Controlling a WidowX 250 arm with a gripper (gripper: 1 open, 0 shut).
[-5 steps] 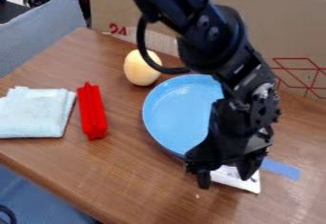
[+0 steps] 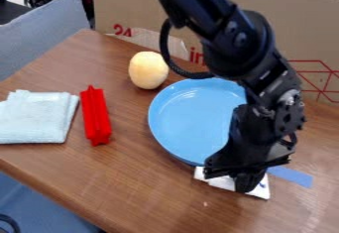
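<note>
My black gripper [image 2: 247, 172] is low over the table at the right, at the near edge of a blue plate [image 2: 183, 118]. Its fingertips are down on a white tube with a blue mark, which lies beside a strip of blue tape [image 2: 291, 175]. The gripper looks shut; whether anything is between its fingertips is hidden. A red oblong object [image 2: 95, 116], a folded pale cloth [image 2: 35, 117] and a round yellowish object [image 2: 149, 70] stand to the left of and behind the plate.
A cardboard panel [image 2: 146, 14] borders the back of the wooden table [image 2: 119, 182], and a grey padded edge [image 2: 34, 44] is at the left. The near middle of the table is clear.
The gripper has shifted slightly to the right and its fingers look closer together than a second ago. The other objects have not visibly moved.
</note>
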